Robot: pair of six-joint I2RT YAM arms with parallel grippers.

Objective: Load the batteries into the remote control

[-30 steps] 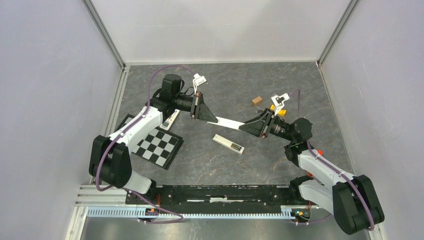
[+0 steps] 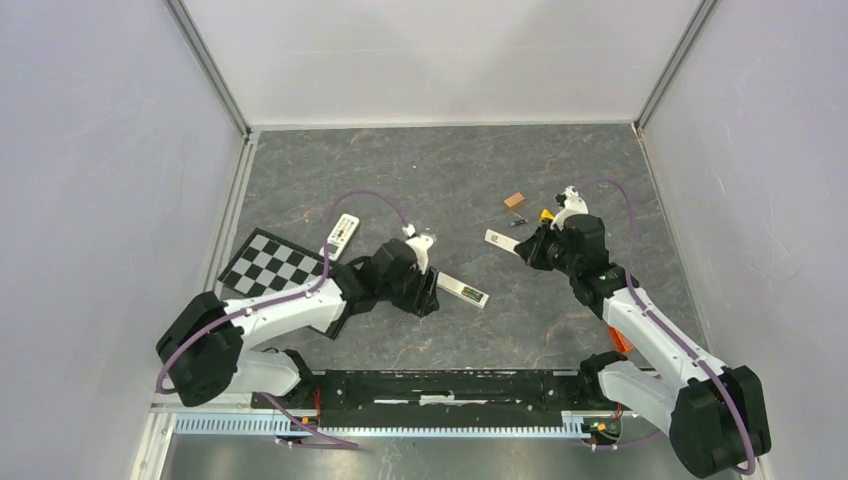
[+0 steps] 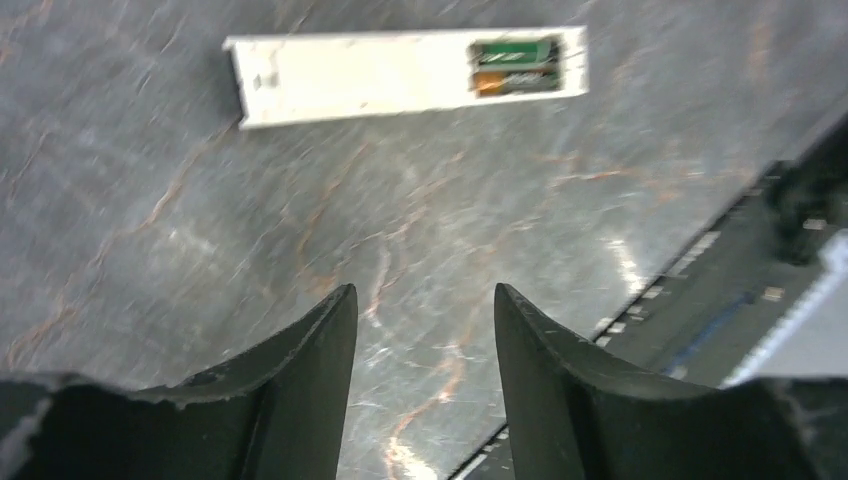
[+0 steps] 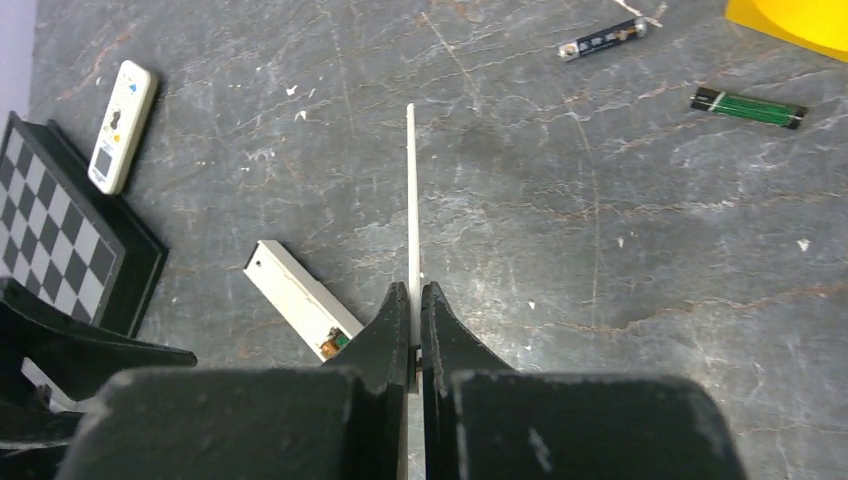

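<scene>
The white remote lies on the table with its compartment uncovered, a green battery and an orange-black battery side by side in it. My left gripper stands open over bare table beside that remote, nothing between its fingers. A thin white cover, seen edge-on in the right wrist view, is pinched in my right gripper, which is shut on it. In the top view the same cover points left from the right gripper. Its gripped end is hidden by the fingers.
Two loose batteries, one black and one green, lie toward the back near a yellow object. At left are a checkered board and another remote. A brown block sits farther back. Table between the arms is mostly clear.
Earlier both grippers were on the white cover. The left has let go, opened and come down to the remote on the table. The right has drawn the cover off to the right.
</scene>
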